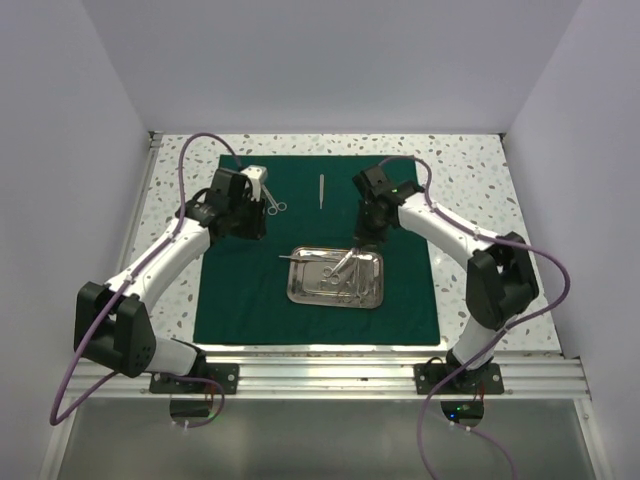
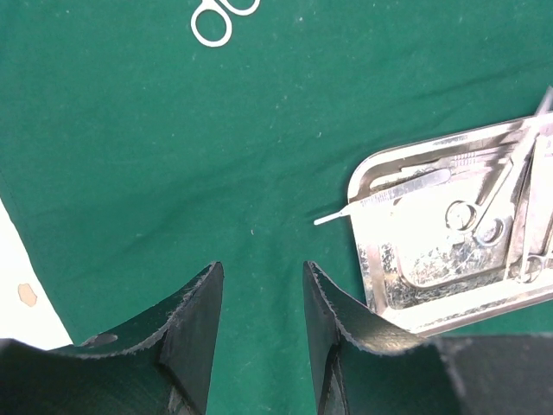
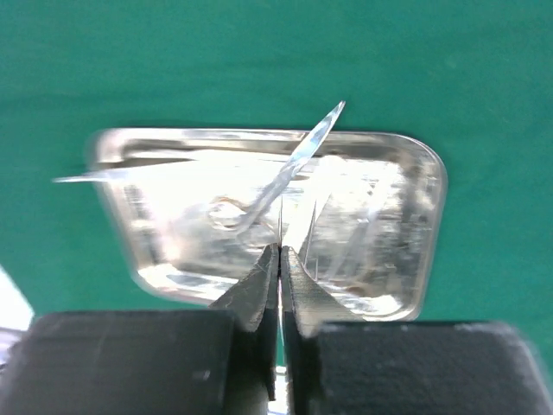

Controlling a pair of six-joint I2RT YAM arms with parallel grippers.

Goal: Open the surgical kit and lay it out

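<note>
The metal tray (image 1: 294, 297) lies on the green cloth (image 1: 260, 320). A pair of scissors (image 3: 298, 160) rests in it, tips jutting past the far rim. Beside the scissors lie other slim tools, partly blurred in the right wrist view. A scalpel-like handle (image 2: 406, 188) crosses the tray's left rim, its thin end over the cloth. Above the tray, my right gripper is shut on slim tweezers; their thin prongs show beyond its fingertips. My left gripper stands open and empty over cloth left of the tray. Another pair of scissors (image 1: 277, 208) lies on the cloth near it.
A slim straight tool (image 1: 321, 190) lies alone on the cloth at the back middle. Bare cloth stretches left of the tray and along the front. The speckled table top (image 1: 465, 180) shows around the cloth.
</note>
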